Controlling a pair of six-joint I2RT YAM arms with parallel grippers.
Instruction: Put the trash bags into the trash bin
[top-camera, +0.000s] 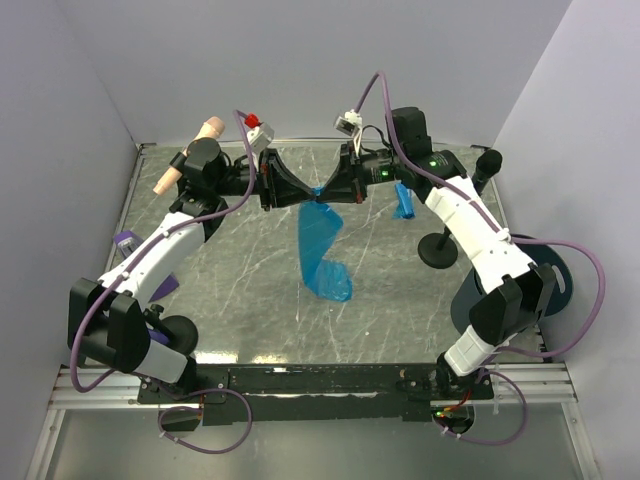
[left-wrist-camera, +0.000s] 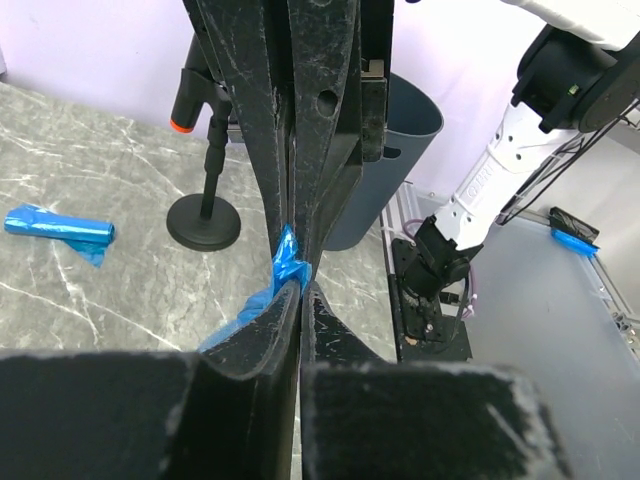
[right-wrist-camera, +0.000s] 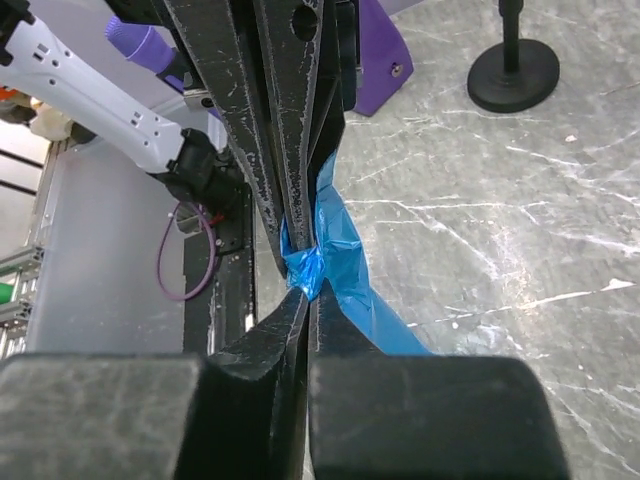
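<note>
A blue trash bag (top-camera: 318, 240) hangs in the middle of the table, its top bunched where both grippers meet and its lower end on the tabletop. My left gripper (top-camera: 313, 195) is shut on the bag's top; the film (right-wrist-camera: 345, 255) wraps round its fingertips in the right wrist view. Facing it, tip to tip, my right gripper (top-camera: 322, 198) is shut, its tips against the bunched film (left-wrist-camera: 288, 265); some shows between its fingertips. A rolled blue bag (left-wrist-camera: 65, 230) lies farther right on the table. The dark trash bin (left-wrist-camera: 400, 130) stands at the right.
A black stand (top-camera: 438, 250) with a round base is between the rolled bag and the bin. Purple objects (top-camera: 150, 265) lie at the table's left side, a tan cylinder (top-camera: 190, 155) at the back left. The marble tabletop's front middle is bare.
</note>
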